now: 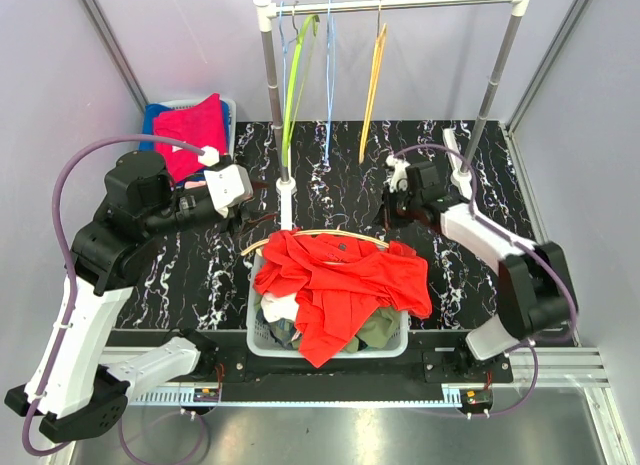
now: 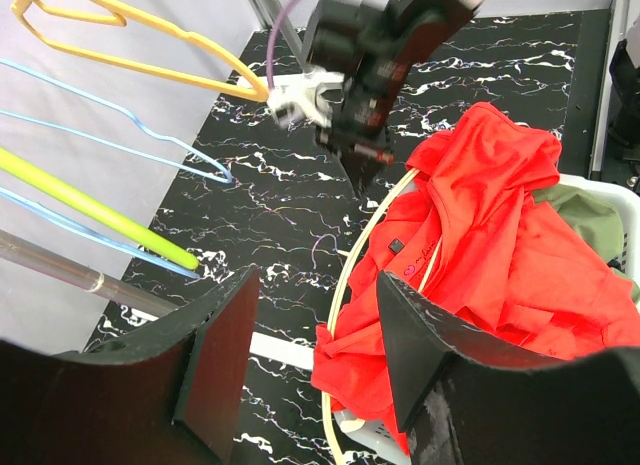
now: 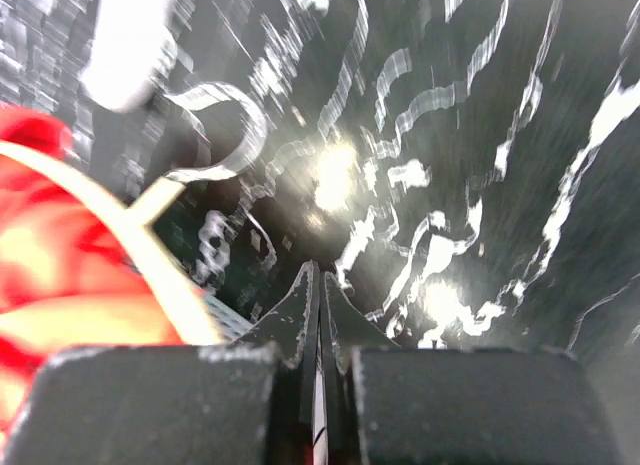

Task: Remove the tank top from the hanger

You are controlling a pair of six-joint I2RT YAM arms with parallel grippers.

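Observation:
In the top view the red tank top (image 1: 345, 280) lies heaped over clothes in a basket (image 1: 330, 354). Along its far edge runs a pale wooden hanger (image 1: 318, 232), its ends showing past the cloth; in the left wrist view the hanger (image 2: 353, 260) curves beside the tank top (image 2: 490, 225). Left of the heap, my left gripper (image 1: 269, 203) stands open, nothing between its fingers. My right gripper is shut, with nothing visible in it, over the dark floor beyond the basket's right side. The hanger (image 3: 130, 230) and its hook (image 3: 245, 145) lie left of it.
A rack rail (image 1: 420, 2) spans the far side, with green (image 1: 296, 80), blue (image 1: 329, 85) and yellow (image 1: 373, 95) hangers dangling from it. Another basket (image 1: 231, 125) with pink and blue clothes stands at back left. Marbled floor (image 1: 345, 190) is clear between the rack legs.

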